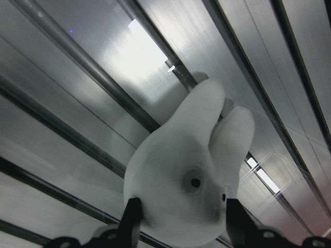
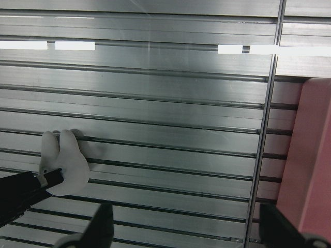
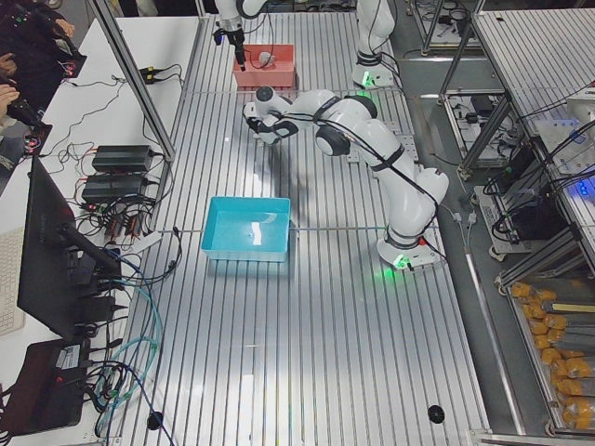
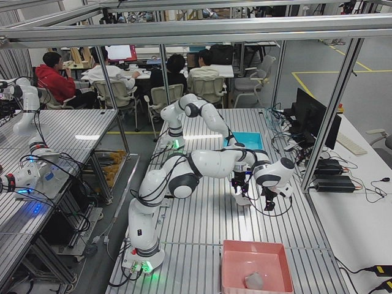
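Observation:
A white bunny-shaped plush [image 1: 176,170] rests low over or on the slatted metal table, between the fingers of my left gripper, which look closed on its body. The right wrist view shows the plush [image 2: 70,165] at left with that black gripper against it. My right gripper is apart from it, its fingers wide open at the bottom edge with nothing between them. A pink bin [image 2: 305,155] stands at the right of that view; in the camera right view the pink bin [image 4: 233,263] holds a pale grey object [image 4: 254,281].
A cyan bin [image 3: 209,232] stands on the table beyond the plush, clear of it. Monitors, cables and power units [image 3: 121,160] line the side desk. The near half of the table in the camera left view is bare.

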